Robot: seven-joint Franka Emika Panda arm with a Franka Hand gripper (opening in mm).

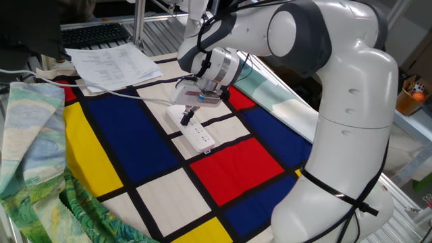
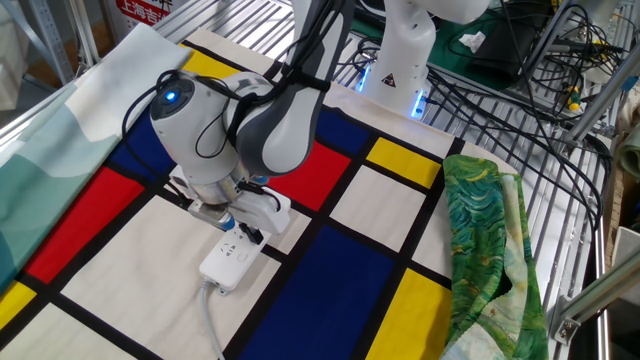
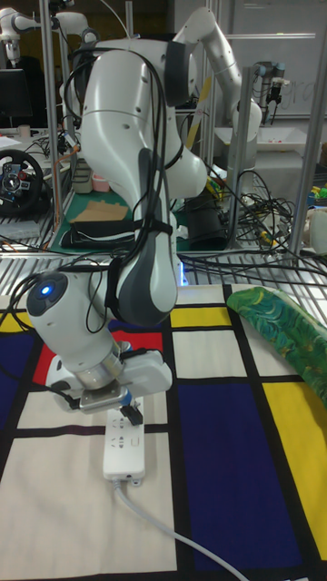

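Note:
A white power strip [image 1: 197, 136] lies flat on the patterned cloth, its sockets facing up. My gripper [image 1: 187, 120] points down over one end of it, with dark fingertips at or very close to its top face. From the other side, the strip [image 2: 231, 258] shows its free sockets, and my gripper [image 2: 250, 234] is at its far end. In the third view the strip [image 3: 123, 455] stretches toward the camera from below my gripper [image 3: 132, 413]. Whether the fingers are open or shut, or hold something small and dark, cannot be made out.
The cloth [image 1: 158, 202] with coloured blocks covers the table. Papers [image 1: 115, 66] lie at its far edge, and a green painted cloth [image 2: 485, 250] is bunched at one side. A grey cable [image 3: 179, 535] runs from the strip. Clear cloth surrounds the strip.

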